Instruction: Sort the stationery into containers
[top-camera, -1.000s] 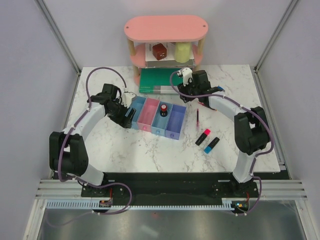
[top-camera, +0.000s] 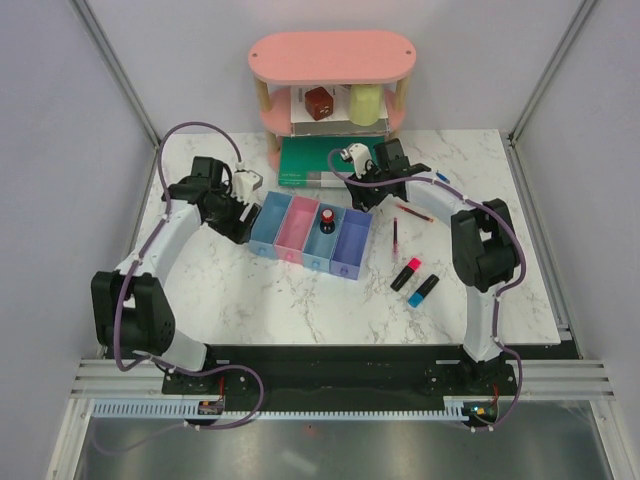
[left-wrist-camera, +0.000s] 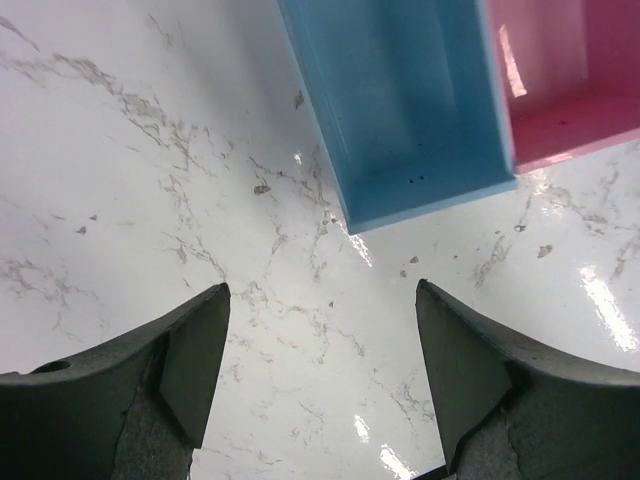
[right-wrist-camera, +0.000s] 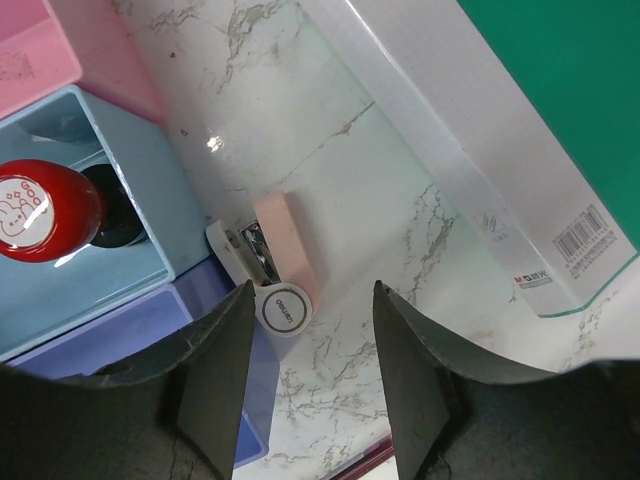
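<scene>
A row of containers, blue (top-camera: 270, 222), pink (top-camera: 296, 229), light blue and purple (top-camera: 349, 245), stands mid-table; a red-capped bottle (right-wrist-camera: 40, 210) is in the light blue one. My left gripper is open over bare table beside the blue end container. My right gripper has parted fingers above a small pink-and-white stationery piece (right-wrist-camera: 285, 240) lying against the containers' back side. Markers (top-camera: 405, 275) and pens (top-camera: 395, 237) lie to the right.
A pink shelf (top-camera: 332, 55) with a green box (right-wrist-camera: 555, 80) stands behind the containers. The front of the table is clear.
My left gripper has shifted left, off the end container, after moving slightly right earlier. The right gripper has moved left to the spot behind the purple container.
</scene>
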